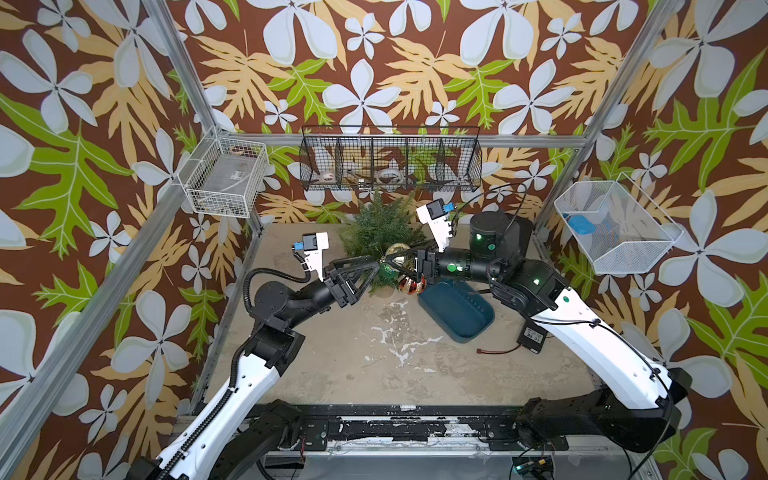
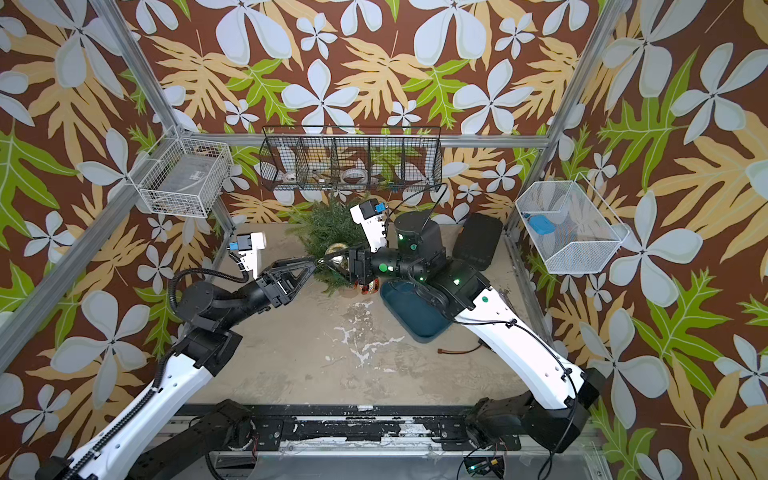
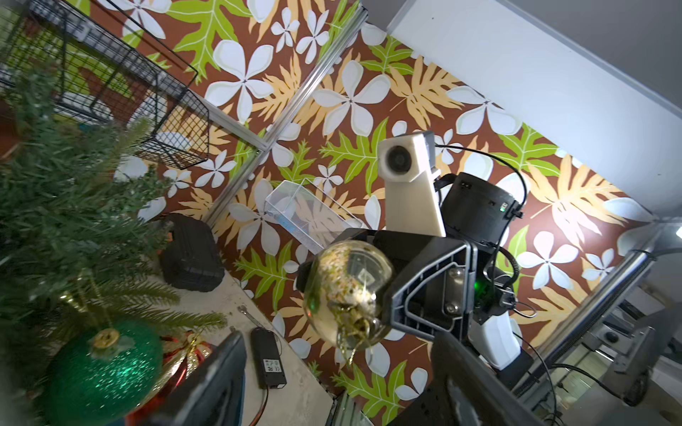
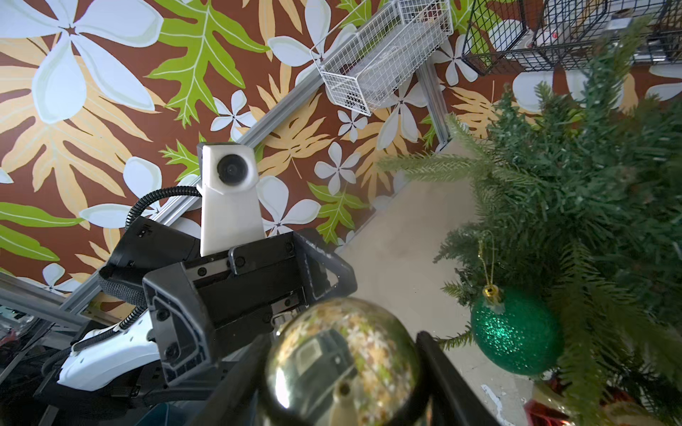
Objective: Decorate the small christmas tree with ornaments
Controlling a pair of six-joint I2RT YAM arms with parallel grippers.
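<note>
In front of the small green tree (image 1: 372, 224), my right gripper is shut on a shiny gold ornament (image 3: 346, 287) with flecks inside. My left gripper (image 1: 374, 270) is open and faces that ornament from the left, with nothing between its fingers; in the left wrist view the ornament appears beyond them. A glittery green ball (image 4: 517, 332) hangs by a gold loop from a branch at the tree's front. Below it a red and gold ornament (image 3: 188, 358) shows partly, half hidden by leaves and my left finger.
A dark teal tray (image 1: 456, 312) lies under the right arm, with a black power box (image 1: 532, 333) to its right. Wire baskets hang behind: a black one (image 1: 389, 164), white ones (image 1: 228, 176) at left and right (image 1: 616, 228). The front table is littered with white flakes.
</note>
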